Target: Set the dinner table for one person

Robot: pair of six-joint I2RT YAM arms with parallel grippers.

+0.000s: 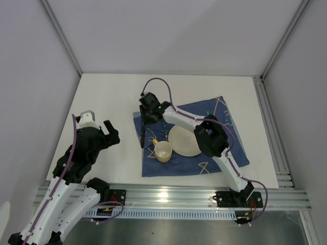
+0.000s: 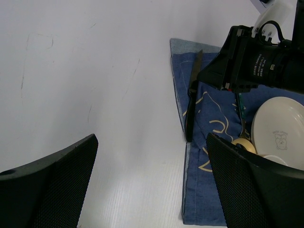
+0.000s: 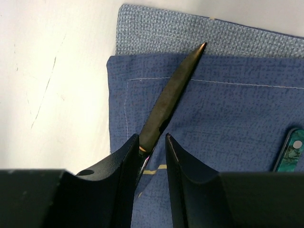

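Observation:
A dark knife (image 3: 168, 102) lies along the left edge of the blue placemat (image 1: 184, 166), blade toward the back. My right gripper is low over it near where blade meets handle, fingertips apart; nothing clearly shows held. A green-handled utensil (image 3: 289, 154) lies to the right of the knife, beside the cream plate (image 1: 185, 140). A yellow cup (image 1: 163, 152) stands on the mat at the front left of the plate. My left gripper stands open over the bare table left of the mat, nothing between its fingers.
The white table (image 1: 104, 89) is clear at the back and around the left of the mat. The right arm reaches across the plate's right side. Metal rails run along the table's front and right edges.

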